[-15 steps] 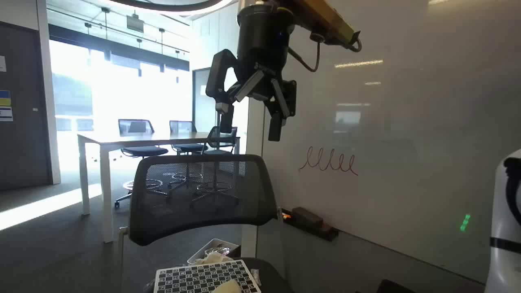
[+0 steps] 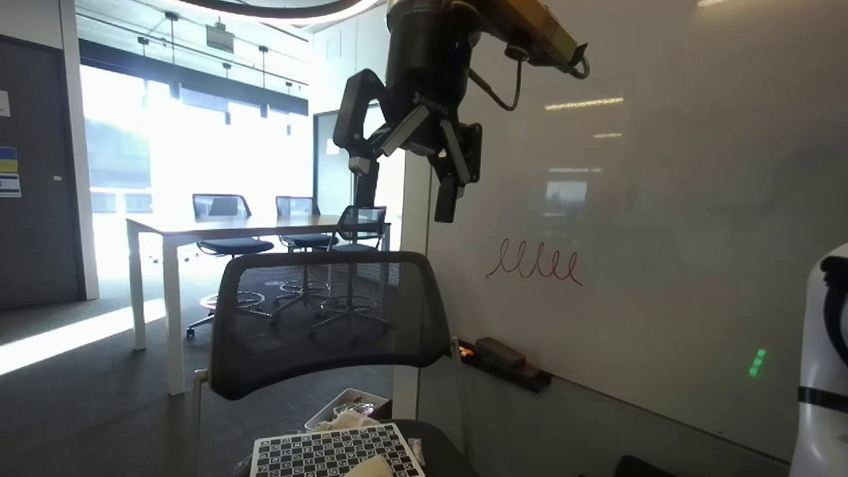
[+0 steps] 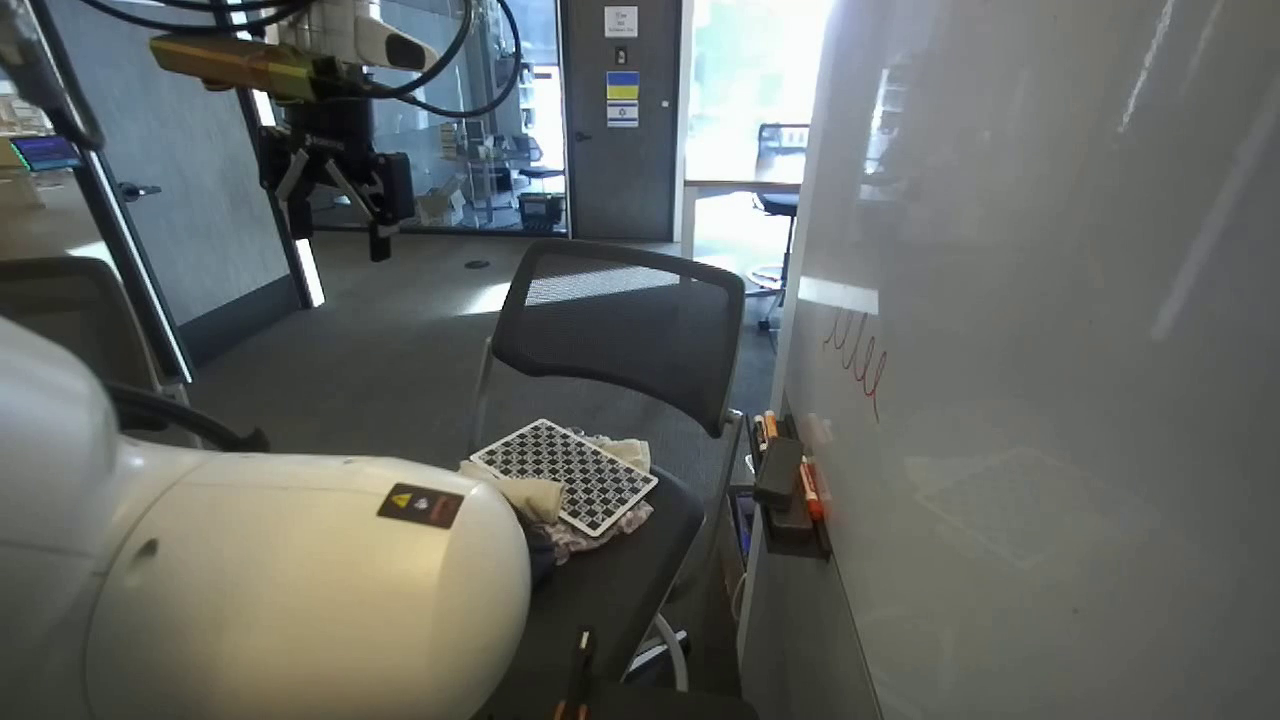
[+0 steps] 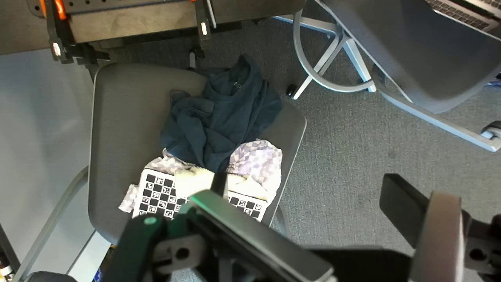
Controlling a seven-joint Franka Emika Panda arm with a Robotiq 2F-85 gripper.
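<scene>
My gripper (image 2: 406,197) hangs high in front of the whiteboard (image 2: 676,238), fingers wide apart and nothing between them. In exterior view 2 the gripper (image 3: 341,230) is at the upper left, well away from the chair. Red looping scribble (image 2: 534,261) marks the board. A dark eraser (image 2: 501,352) lies on the board's ledge, with orange-red markers (image 3: 812,490) beside it in exterior view 2. On the chair seat (image 4: 127,103), the wrist view shows a dark garment (image 4: 220,112), a checkered cloth (image 4: 257,159), a pale yellow cloth (image 4: 193,182) and a black-and-white patterned board (image 4: 157,192), partly hidden by one finger.
The mesh chair back (image 2: 334,318) rises below the gripper in exterior view 1. A second chair (image 4: 422,56) bears a laptop (image 4: 469,14) at the upper right of the wrist view. A table edge (image 4: 141,26) borders that view's top. Air around the gripper is clear.
My gripper has risen slightly, its fingers still apart. The chair, the things on it and the whiteboard look the same.
</scene>
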